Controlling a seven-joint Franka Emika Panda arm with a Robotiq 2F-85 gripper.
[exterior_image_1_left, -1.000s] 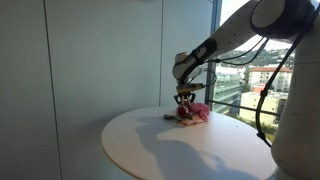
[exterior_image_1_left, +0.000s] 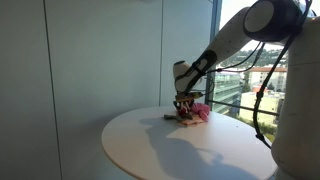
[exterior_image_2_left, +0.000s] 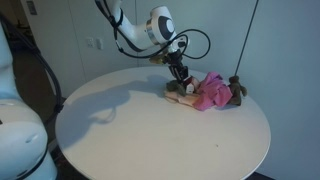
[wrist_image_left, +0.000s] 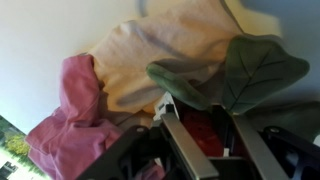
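My gripper points down over a pile of soft things, its two grey fingers (wrist_image_left: 190, 146) standing apart. Dark red material (wrist_image_left: 203, 130) shows between and under them; whether they press on it I cannot tell. Close by the fingertips lie green leaf-shaped fabric pieces (wrist_image_left: 262, 70). Beneath them spreads a peach cloth (wrist_image_left: 160, 55), and a pink cloth (wrist_image_left: 75, 125) is bunched at the left of the wrist view. In exterior view 2 the gripper (exterior_image_2_left: 181, 80) reaches the pile from behind, beside the pink cloth (exterior_image_2_left: 212, 92).
A dark brownish-green item (exterior_image_2_left: 237, 90) sits beside the pink cloth near the edge of the round white table (exterior_image_2_left: 130, 135). Most of the tabletop is bare. Black cables loop round the arm, and a window (exterior_image_1_left: 240, 85) stands behind.
In exterior view 1 my gripper has come down closer into the pile, and the arm's wrist sits lower than before. The cloths look much the same.
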